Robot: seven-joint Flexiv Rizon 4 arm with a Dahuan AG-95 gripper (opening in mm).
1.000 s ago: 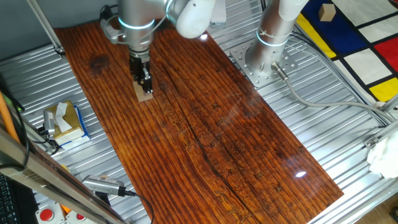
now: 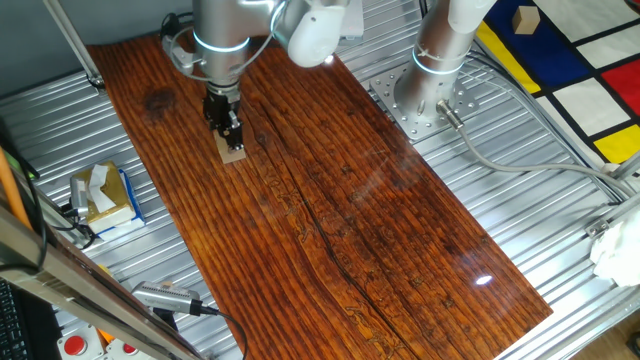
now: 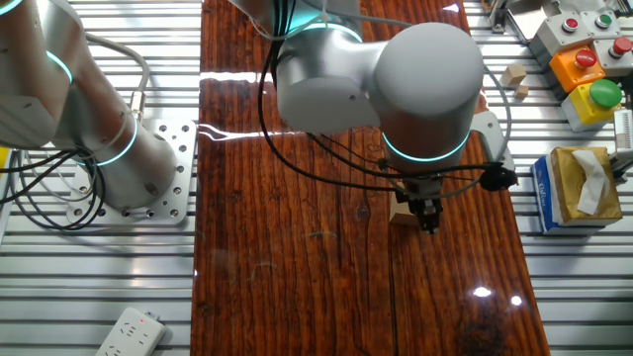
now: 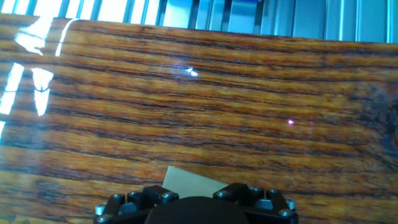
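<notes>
A tan, flat-topped block [image 2: 232, 157] rests on the brown wooden board, toward its far left part in exterior view 1. My gripper [image 2: 231, 142] points down right over it and covers part of it. In exterior view 2 the gripper [image 3: 428, 220] overlaps the right side of the block [image 3: 401, 214]. The wrist view has a pale corner of the block [image 4: 186, 181] showing past the gripper, whose black fingers [image 4: 160, 195] stand apart. A dark rounded part hides the space between them, so contact with the block cannot be made out.
Bare wooden board [image 2: 350, 240] stretches away to the right and front. The base of my arm [image 2: 430, 85] stands on a metal plate behind it. A tissue box [image 2: 108, 200] lies off the left edge, and another small wooden block [image 2: 526, 20] sits on a coloured mat.
The gripper shifted slightly left over the block. The block looks unmoved on the board.
</notes>
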